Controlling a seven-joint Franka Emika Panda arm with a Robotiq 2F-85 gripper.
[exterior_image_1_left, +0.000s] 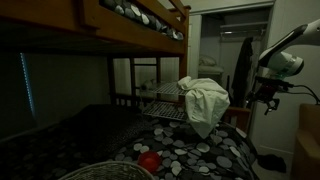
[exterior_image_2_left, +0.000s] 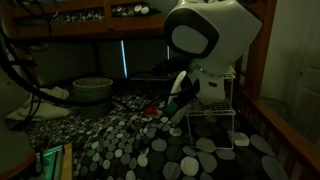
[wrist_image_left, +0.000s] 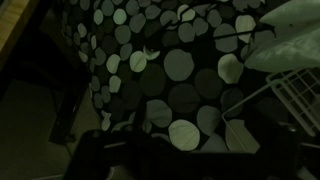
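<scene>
My gripper hangs in the air at the right, beyond the bed's edge in exterior view 1, apart from the cloth and rack. Along the bottom of the wrist view its dark fingers stand apart, with the dotted bedspread visible between them and nothing held. A white cloth drapes over the front of a white wire rack on the bed. Part of that rack and the pale cloth show at the wrist view's right. A red ball lies by a woven basket.
The upper bunk overhangs the bed. A wooden bed rail runs along one side. Dark clothing hangs in the closet behind the arm. Bare bedspread lies around the rack's front.
</scene>
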